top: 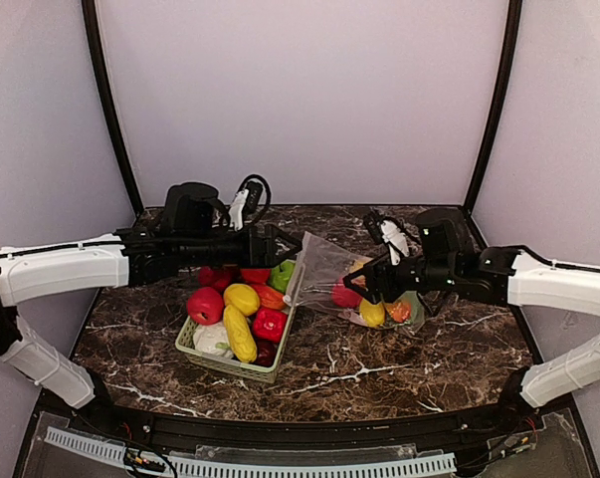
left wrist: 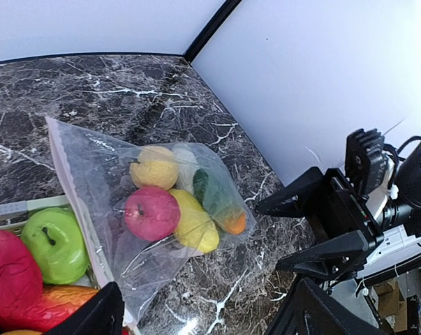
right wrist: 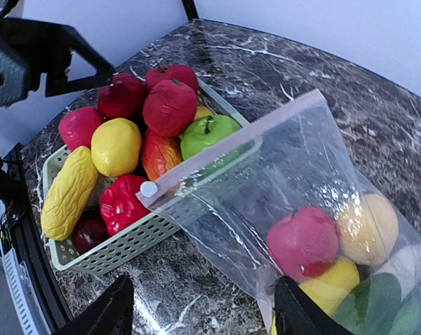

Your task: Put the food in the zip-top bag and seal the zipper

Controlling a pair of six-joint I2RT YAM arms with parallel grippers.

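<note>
The clear zip top bag (right wrist: 231,195) lies on the dark marble table with a pink fruit (left wrist: 152,213), a tan round item (left wrist: 154,169), a yellow item, an orange and something green inside. Its zipper end rests near the basket (top: 230,366), which is full of fruit and vegetables, including a green apple (left wrist: 54,244). My left gripper (top: 285,249) hovers open above the bag's zipper end and the basket's right side. My right gripper (top: 364,282) is over the bag, its fingers apart with nothing visible between them.
White walls enclose the back and sides. Bare marble (top: 379,378) lies in front of the bag, at the back and at the far right. The table's front edge has a metal rail.
</note>
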